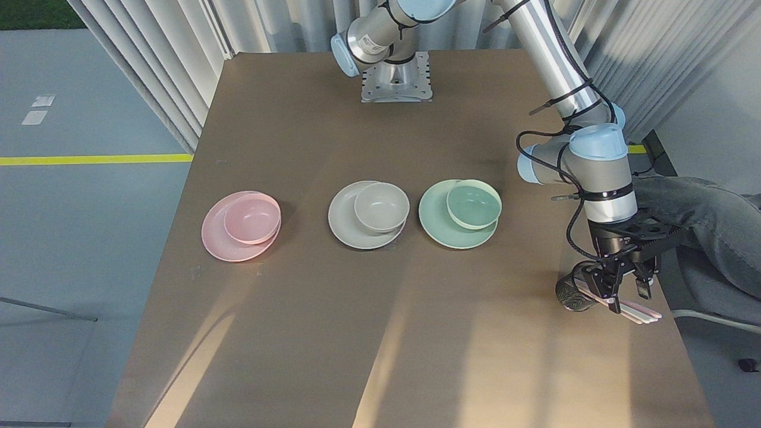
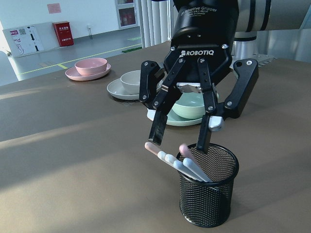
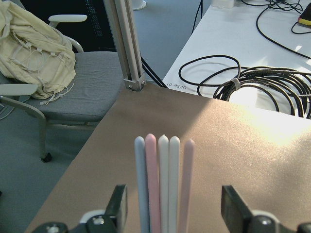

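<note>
A black mesh pen cup [image 2: 205, 204] stands near the table's right edge, holding several pale blue, white and pink chopsticks [image 3: 173, 184] that lean out of it side by side. Just above them my gripper [image 2: 179, 141] is open, one finger on each side of the chopsticks in the wrist view, with a gap between fingers and sticks.
A pink bowl [image 1: 251, 217] on a pink plate, a white bowl [image 1: 381, 205] on a white plate and a green bowl [image 1: 474, 204] on a green plate stand in a row mid-table. The near table is clear. A person's leg [image 1: 720, 235] is beside the right edge.
</note>
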